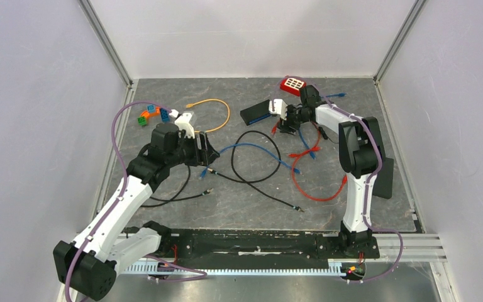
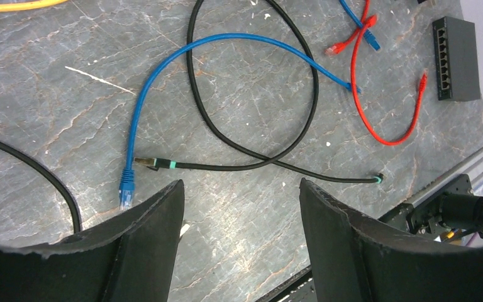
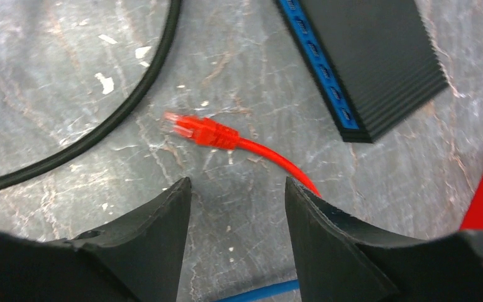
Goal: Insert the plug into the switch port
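Observation:
A red cable's clear-tipped plug (image 3: pixel 204 131) lies on the grey floor in the right wrist view, just beyond my right gripper, whose fingers are apart with a blue cable on the floor between them. Above it is a dark switch (image 3: pixel 365 60) with a blue row of ports, also visible in the top view (image 1: pixel 255 112). My left gripper stands open over the cables at centre left, with nothing held. A second, dark grey switch (image 2: pixel 456 63) lies at the far right.
Blue (image 1: pixel 251 143), black (image 1: pixel 258 192), red (image 1: pixel 314 197) and yellow (image 1: pixel 220 103) cables cover much of the floor. A red box (image 1: pixel 292 85) sits at the back, coloured blocks (image 1: pixel 154 112) at the left.

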